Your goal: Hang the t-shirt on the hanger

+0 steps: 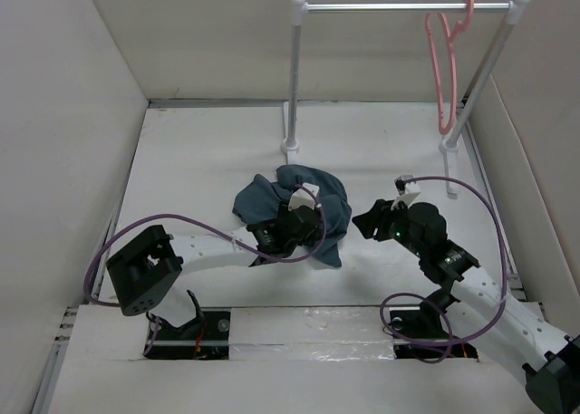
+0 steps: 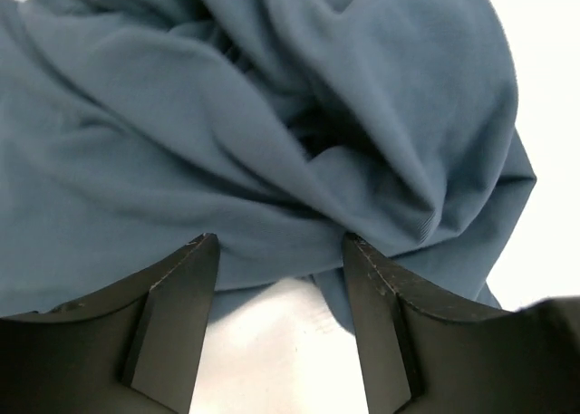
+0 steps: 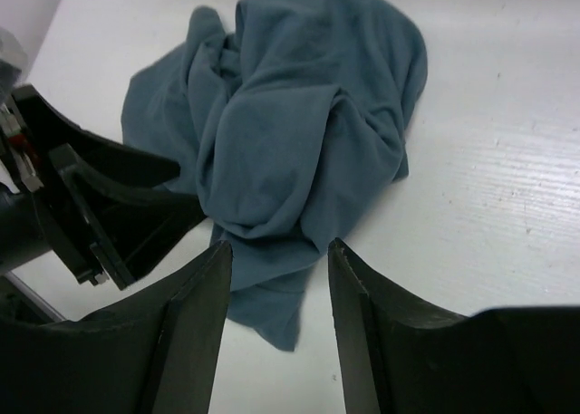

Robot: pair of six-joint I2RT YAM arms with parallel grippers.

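Note:
A dark teal t shirt lies crumpled on the white floor. My left gripper is over the cloth's lower part, open, with folds between and beyond its fingertips. My right gripper hovers right of the cloth, open and empty; in the right wrist view the shirt is ahead of it, with the left gripper at that view's left. A pink hanger hangs on the rail at the upper right.
A white rack with a metal rail stands at the back, its posts at centre and right. Walls enclose both sides. Bare floor is free left of the shirt and to its right.

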